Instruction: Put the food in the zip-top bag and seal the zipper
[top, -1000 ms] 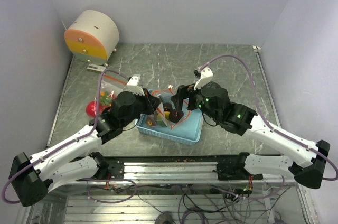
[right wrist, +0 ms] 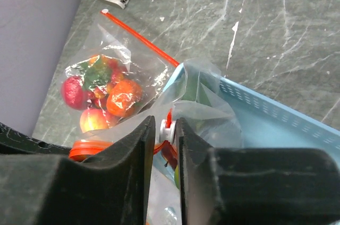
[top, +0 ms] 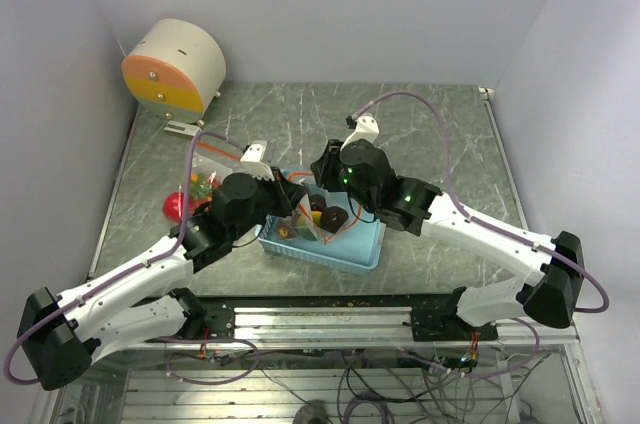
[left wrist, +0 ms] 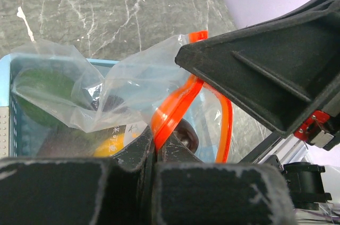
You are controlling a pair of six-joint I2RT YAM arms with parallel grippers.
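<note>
The clear zip bag (left wrist: 133, 84) with an orange zip edge (left wrist: 175, 108) hangs over the blue basket (top: 345, 257). My left gripper is shut on that orange edge, bunching it at the fingertips. In the top view my right gripper (top: 322, 168) is at the bag's mouth, close to the left one. Its fingers (right wrist: 139, 166) stand slightly apart in the right wrist view, with a white zip slider (right wrist: 168, 130) and red strip showing by the tips. I cannot tell if they touch it. Dark round food (top: 334, 219) and a yellow piece (left wrist: 110, 145) show in the basket area.
A sealed bag of fruit (right wrist: 109, 89) lies left of the basket, with an orange zip strip (right wrist: 141, 38). The bread-box-like container (top: 174, 69) stands at the back left. The marble table (top: 450, 134) is clear at the right and back.
My right gripper has moved left and toward the back in the top view, to the bag's mouth. The left arm has stayed still.
</note>
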